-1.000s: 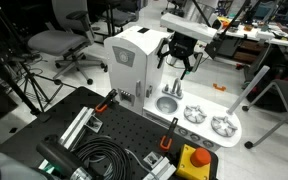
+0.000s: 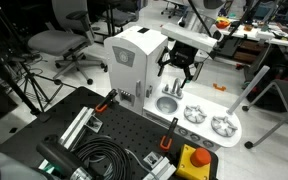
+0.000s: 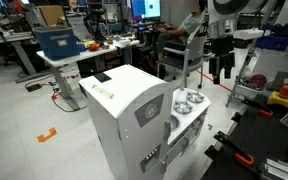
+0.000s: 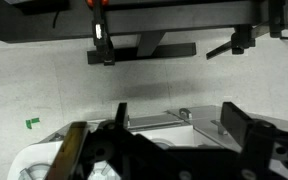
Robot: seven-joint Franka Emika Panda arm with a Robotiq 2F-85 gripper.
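My gripper (image 2: pixel 176 74) hangs from the white arm above the toy kitchen's counter, near the cabinet's right side. Its black fingers stand apart, and nothing shows between them. In the wrist view the two fingers (image 4: pixel 121 114) are spread wide over the white play kitchen. The white play kitchen has a tall cabinet (image 2: pixel 128 62) with its door closed, a round sink (image 2: pixel 166 105) with a grey faucet (image 2: pixel 178 88), and two burners (image 2: pixel 224 126) on the counter. From the second exterior view, the cabinet (image 3: pixel 134 112) stands left of the gripper (image 3: pixel 222 77).
A dark table carries a coil of black cable (image 2: pixel 104 157), orange-handled clamps (image 2: pixel 167 142) and a yellow box with a red button (image 2: pixel 196 157). Behind stand office chairs (image 2: pixel 64 40) and a blue storage box on a white desk. Open floor lies left of the kitchen.
Over the last second my gripper has come down and slightly left above the counter. Since a second ago it has moved a little. The kitchen stays as it was.
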